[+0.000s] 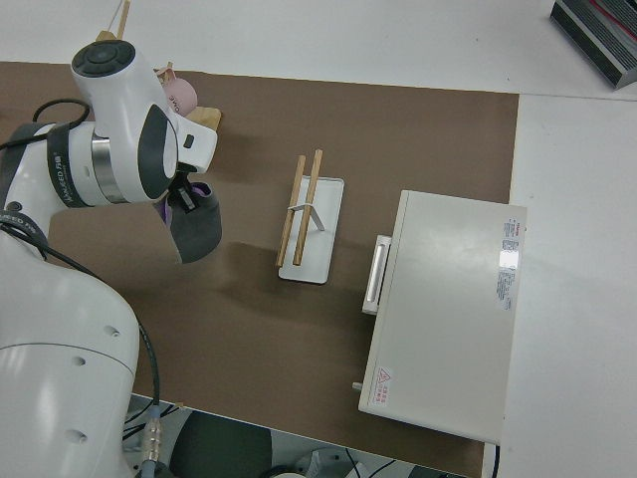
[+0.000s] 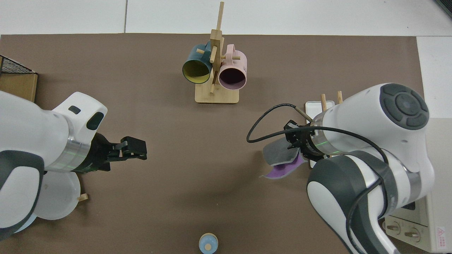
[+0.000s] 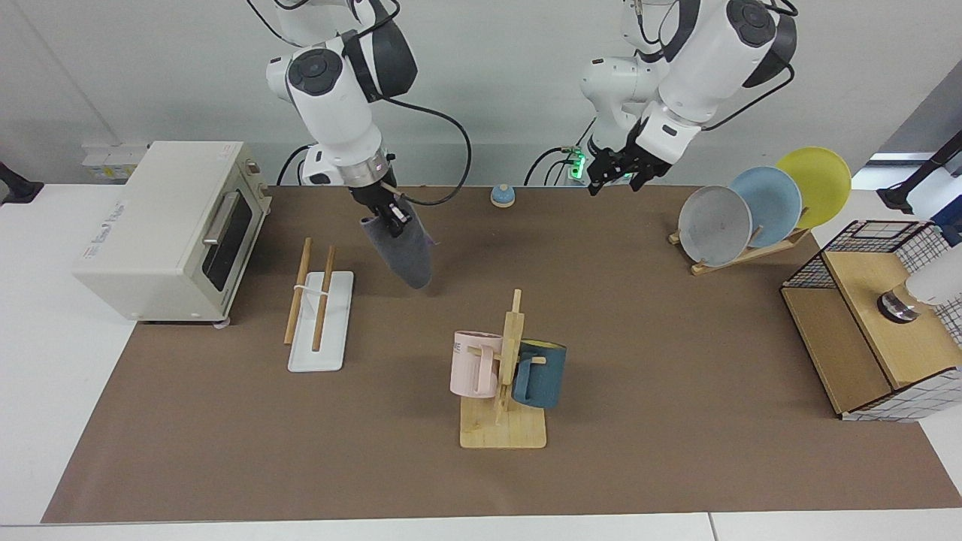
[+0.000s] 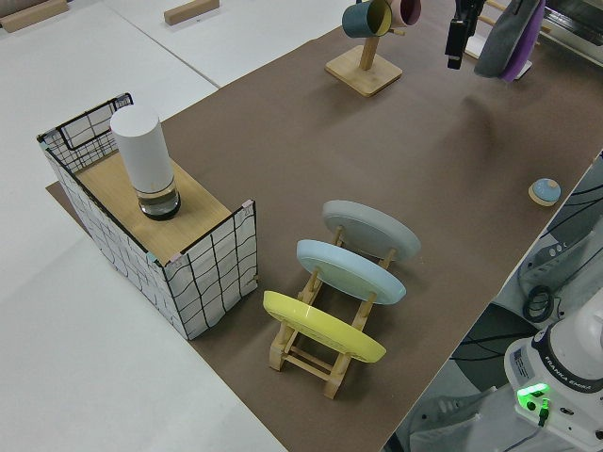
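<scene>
My left gripper (image 2: 134,148) is at the left of the top view, above the brown mat near the plates (image 2: 57,194), nothing seen held; whether it is open or shut is unclear. My right gripper (image 3: 397,213) is shut on a grey cloth (image 2: 279,150) with a purple side (image 2: 283,170), which hangs below it left of the white board (image 3: 316,352) with wooden sticks.
A mug rack (image 3: 502,433) holds a pink mug (image 3: 464,370) and a teal mug (image 3: 541,379). A white oven (image 1: 448,309) stands at the right, a wire-sided shelf (image 4: 200,212) at the left. A small blue object (image 2: 208,243) lies near the front edge.
</scene>
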